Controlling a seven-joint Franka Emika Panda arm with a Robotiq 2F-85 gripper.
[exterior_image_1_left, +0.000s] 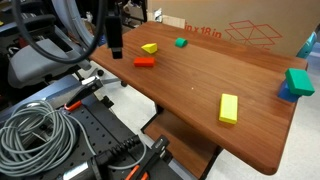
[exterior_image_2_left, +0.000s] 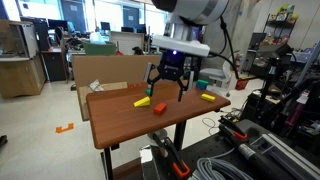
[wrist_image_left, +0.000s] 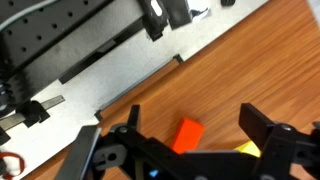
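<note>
My gripper (exterior_image_1_left: 130, 38) hangs open over the far left part of the wooden table, nothing between its fingers. Close to it on the tabletop lies a red block (exterior_image_1_left: 144, 62), with a small yellow block (exterior_image_1_left: 149, 48) just behind. In the wrist view the red block (wrist_image_left: 187, 134) shows between the two spread fingers, while the yellow block (wrist_image_left: 249, 148) is partly covered by one finger. A small green block (exterior_image_1_left: 181, 43) rests further back. Near the front edge lies a larger yellow block (exterior_image_1_left: 228, 108). At the right, a green block (exterior_image_1_left: 298, 82) sits against or on a blue one (exterior_image_1_left: 288, 93).
The wooden table (exterior_image_1_left: 190, 80) has clear room in its middle. Off its front edge are a coiled grey cable (exterior_image_1_left: 38, 140) and dark frame parts. My arm's own cable loops beside the gripper.
</note>
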